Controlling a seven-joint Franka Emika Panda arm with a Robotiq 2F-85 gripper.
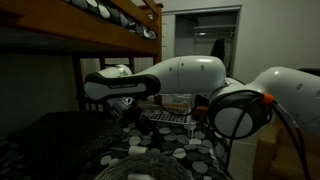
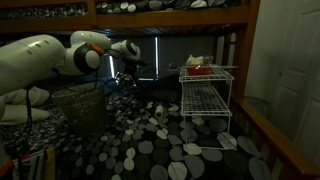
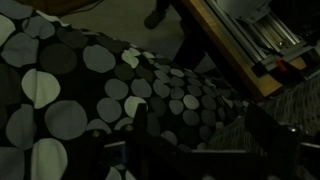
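My gripper is open in the wrist view, with no object visible between its dark fingers. In exterior view 1 the gripper hangs above the dotted bed sheet, beyond the basket. Exterior view 2 has the gripper left of centre, near the back under the upper bunk. A woven basket stands at the left there; its rim shows low in exterior view 1, with something pale inside. On the sheet lies a small pale object, apart from the gripper.
A white wire rack stands on the bed, with a red item on top. The upper bunk hangs overhead. A wooden bed rail runs along one side. Open sheet lies between basket and rack.
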